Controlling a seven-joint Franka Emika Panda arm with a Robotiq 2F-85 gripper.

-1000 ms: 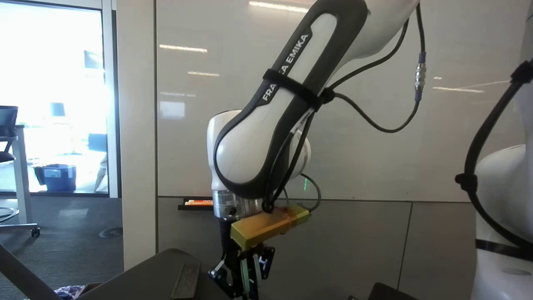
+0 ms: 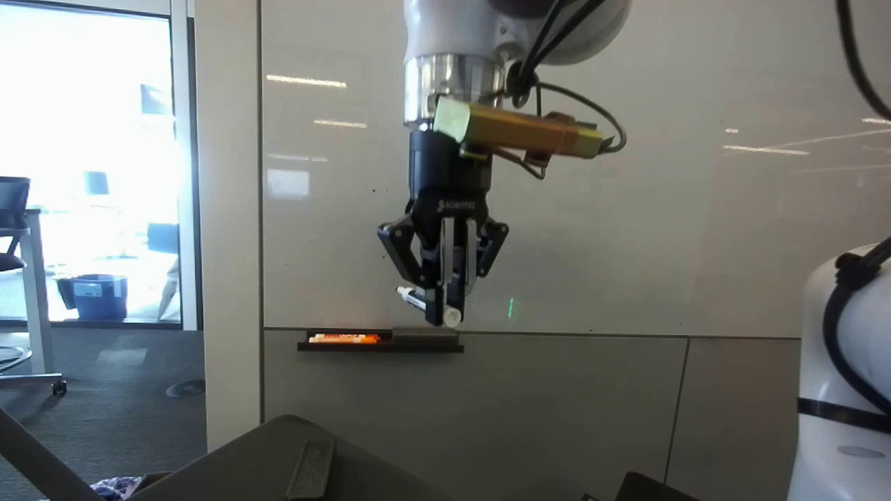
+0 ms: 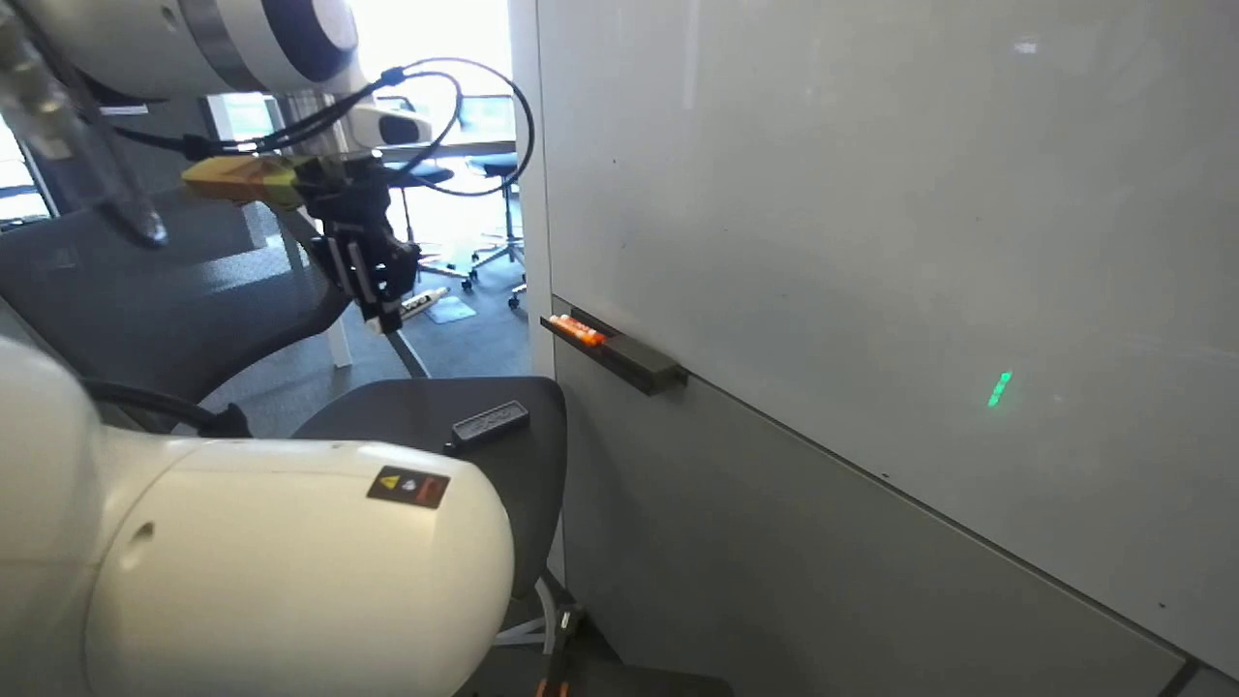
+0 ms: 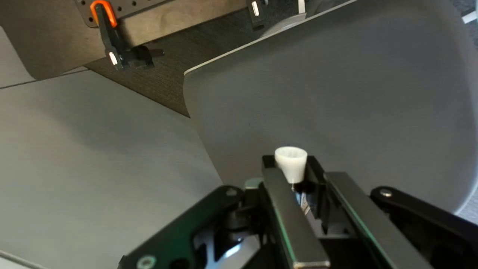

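Observation:
My gripper [image 2: 444, 310] is shut on a white marker [image 2: 411, 296] with dark lettering. It hangs in the air in front of the whiteboard, with the marker sticking out on both sides of the fingers. In exterior view 2 the marker [image 3: 421, 303] is held above and behind the chair seat, clear of the board. The wrist view shows the marker's white end [image 4: 291, 162] between the fingertips; the rest of it is mostly hidden by the gripper.
A black tray [image 3: 633, 370] on the whiteboard [image 3: 836, 209] holds orange markers [image 3: 577, 330] and a dark block. Another dark eraser-like block [image 3: 490, 424] lies on the chair seat [image 3: 389, 407]. A short green mark [image 3: 1000, 389] is on the board.
The arm has risen a long way, lifting the gripper from low by the chair seat to around tray height. The marker now shows in its fingers, and the tray is more fully visible.

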